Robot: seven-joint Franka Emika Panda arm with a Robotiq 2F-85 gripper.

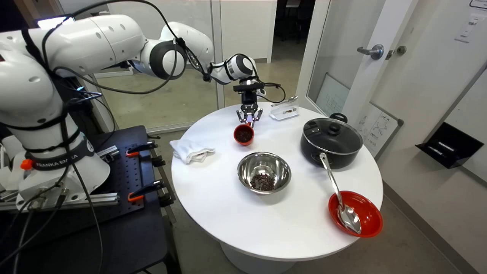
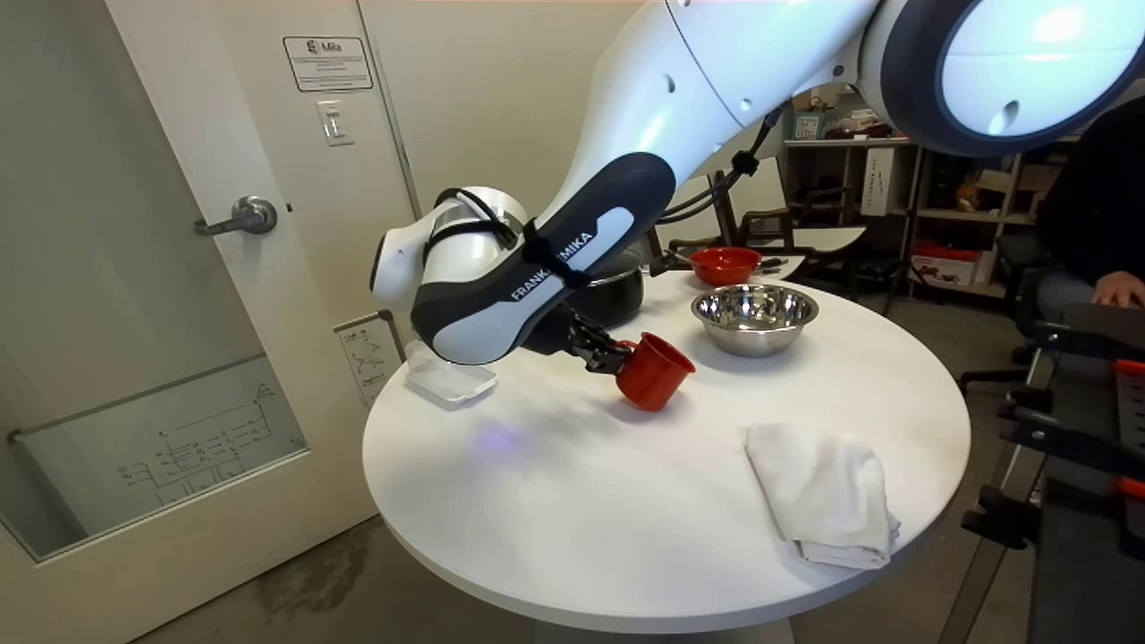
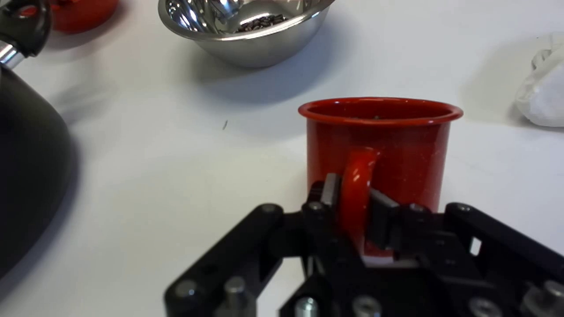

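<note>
A red mug (image 3: 407,158) with dark contents (image 1: 244,133) has its handle (image 3: 357,185) pinched between my gripper's fingers. My gripper is shut on that handle, on the near side of the mug in the wrist view. In exterior view 2 the mug (image 2: 652,374) leans to the right, its rim turned toward the metal bowl, with a shadow under it. Whether its base touches the table is hard to tell. The steel bowl (image 1: 264,164) holds a small heap of dark beans (image 1: 262,182) and stands apart from the mug.
A black lidded pot (image 1: 332,141) stands right of the bowl. Near the table's edge is a red bowl (image 1: 372,219) with a large spoon (image 1: 349,218) in it. A white cloth (image 1: 190,150) lies at the left, and a clear tray (image 1: 284,112) sits at the back. The front left tabletop is bare.
</note>
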